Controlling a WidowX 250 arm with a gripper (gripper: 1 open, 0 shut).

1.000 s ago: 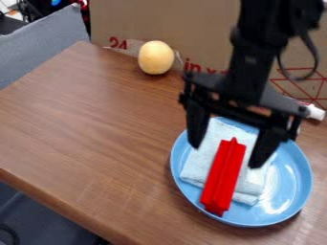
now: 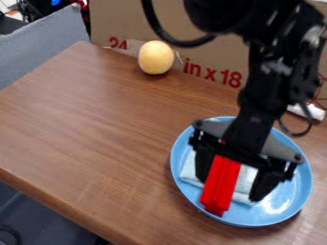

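Observation:
A red bar-shaped object (image 2: 220, 187) lies on a folded pale cloth (image 2: 257, 191) in a blue plate (image 2: 289, 204) at the right of the table. My black gripper (image 2: 239, 167) is low over the plate, its fingers around the upper part of the red object and hiding much of it and of the cloth. Whether the fingers are closed on it is hard to tell.
A round yellow object (image 2: 156, 57) sits at the back before a cardboard box (image 2: 205, 77). A white tube (image 2: 311, 112) lies behind the arm at right. The left of the wooden table (image 2: 90, 124) is clear. A grey bin (image 2: 38, 53) stands beyond its left edge.
My gripper has moved down onto the plate and over the red object, covering more of it. The plate and other objects look unmoved.

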